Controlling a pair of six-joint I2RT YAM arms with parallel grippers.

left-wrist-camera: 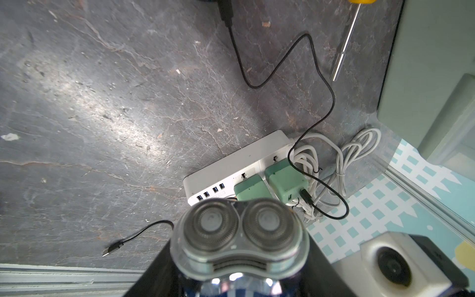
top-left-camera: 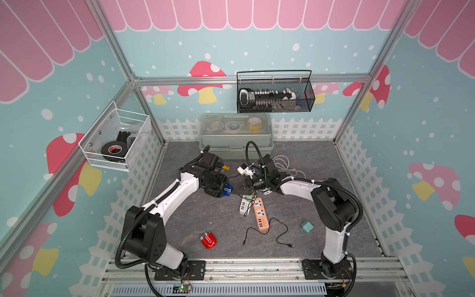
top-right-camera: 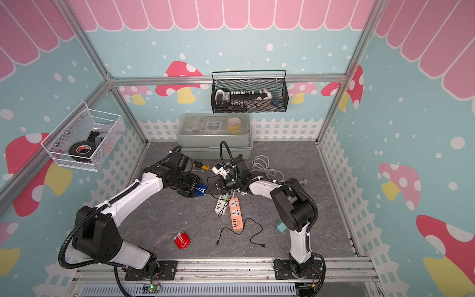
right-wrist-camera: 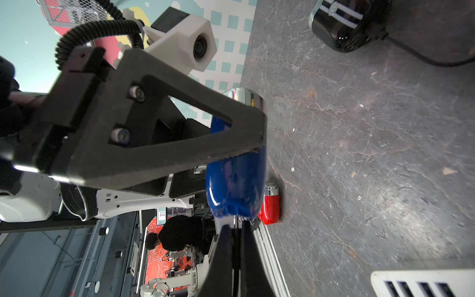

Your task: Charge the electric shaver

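My left gripper is shut on a blue shaver, whose twin-head top fills the bottom of the left wrist view. My right gripper is shut, its tips at the lower end of that shaver; any thin thing between them cannot be made out. A red shaver lies at the front left. A dark shaver with a black cord lies beyond the grippers. In the left wrist view, a black cable runs to a green adapter on the white power strip.
An orange power strip, a loose cable and a teal block lie at the front. A yellow-handled screwdriver lies near the grey-green box at the back. The front-left floor is mostly clear.
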